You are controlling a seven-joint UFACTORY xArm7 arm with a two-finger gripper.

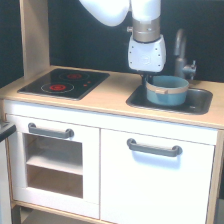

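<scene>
A blue-grey pot [170, 98] sits in the dark sink [197, 103] at the right of the toy kitchen's counter. From above, the white arm reaches down at the pot's left side. The tip of my gripper [147, 77] is at or just beside the pot's left rim. It is small and dark there, so whether its fingers stand open or are shut on the rim or a handle cannot be made out.
Behind the pot rises a grey faucet [180, 47]. A black stove top [65, 83] with red rings occupies the counter's left. Between stove and sink, the wooden counter [112, 92] is bare. Below are an oven compartment [55, 165] and a white cabinet door [150, 185].
</scene>
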